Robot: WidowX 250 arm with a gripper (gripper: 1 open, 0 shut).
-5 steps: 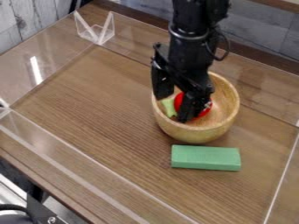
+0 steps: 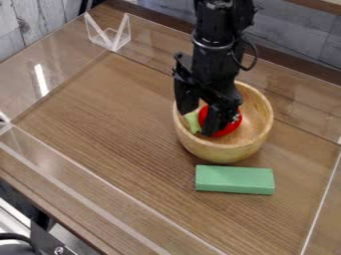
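Note:
The black robot gripper [image 2: 205, 100] reaches down from the top of the camera view into a round wooden bowl [image 2: 244, 141]. In the bowl lie a red round object [image 2: 229, 124] and a light green item [image 2: 190, 122], both partly hidden behind the gripper's dark fingers. Whether anything is between the fingers cannot be made out.
A flat green block [image 2: 234, 179] lies on the wooden table in front of the bowl. A clear plastic stand [image 2: 112, 32] is at the back left. The left and near parts of the table [image 2: 87, 149] are free.
The arm above the gripper has moved slightly to the left. The bowl and green block appear in the same places.

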